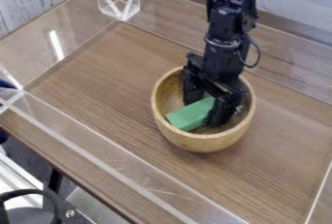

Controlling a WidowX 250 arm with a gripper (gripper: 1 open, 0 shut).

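A wooden bowl (201, 140) rests on the wooden table, right of centre. Inside it lies a green block (188, 114). My black gripper (213, 102) reaches down into the bowl from above, over and beside the block's right part. Its dark fingers blend together, so I cannot tell whether it is open or shut, or whether it touches the block.
The table (97, 92) is clear to the left and in front of the bowl. A white angular object (118, 3) is at the back left. Dark cables lie beyond the table's left edge at the lower left.
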